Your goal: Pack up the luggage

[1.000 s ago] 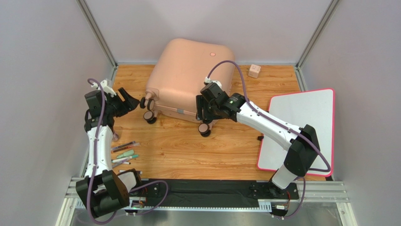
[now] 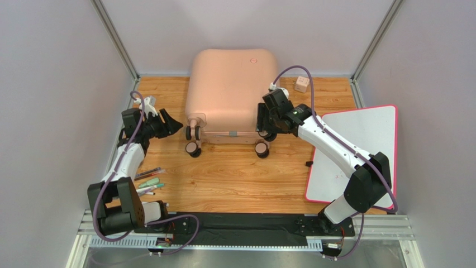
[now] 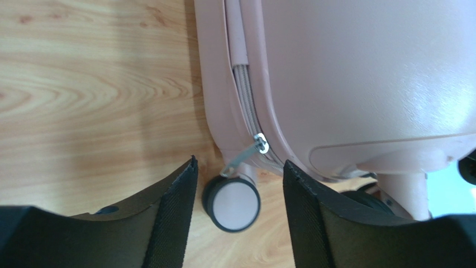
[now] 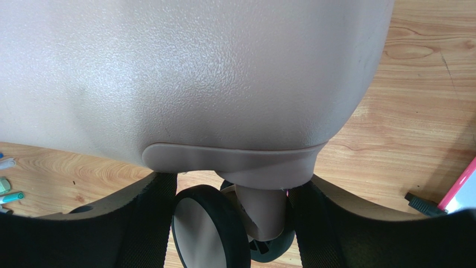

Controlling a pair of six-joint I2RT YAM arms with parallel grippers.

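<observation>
A closed pink suitcase lies flat at the back middle, wheels toward the front. My left gripper hovers by its front-left corner, part open; the left wrist view shows a zipper pull and a wheel beyond its fingertips, nothing clearly between them. My right gripper is at the front-right corner, its fingers around the wheel housing and double wheel; whether they grip it is unclear.
Markers lie at front left. A whiteboard covers the right side, and a small wooden block stands at back right. The front middle is bare.
The suitcase has turned to sit squarer and shifted right, along with my right gripper at its corner. My left gripper has moved rightward, closer to the front-left corner.
</observation>
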